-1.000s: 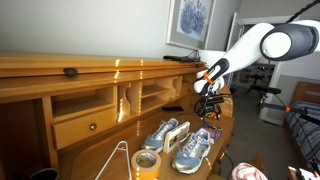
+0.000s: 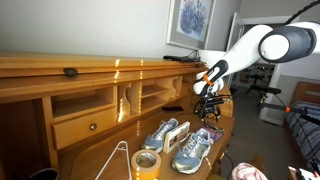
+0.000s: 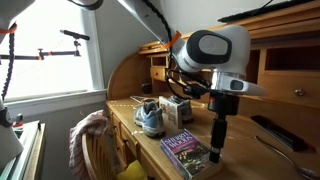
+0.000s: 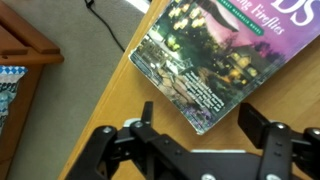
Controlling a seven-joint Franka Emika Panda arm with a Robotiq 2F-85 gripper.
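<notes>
A book with a colourful garden cover [image 4: 215,55] lies flat on the wooden desk, its near corner pointing between my fingers in the wrist view. My gripper has its two dark fingers partly open, one on each side of that corner, and nothing is clasped between them. In exterior view 2 the gripper [image 3: 215,140] hangs just above the right end of the book [image 3: 186,152]. From exterior view 1 the gripper [image 2: 208,113] is small and far off, over the book [image 2: 211,131]. Whether the fingertips touch the desk cannot be made out.
Grey sneakers [image 3: 150,120] stand left of the book. A roll of tape [image 2: 147,160] and a white-framed object [image 2: 176,136] are farther along the desk. A black object [image 3: 278,133] and a metal utensil [image 3: 285,158] lie to the right. The desk's front edge drops to the floor.
</notes>
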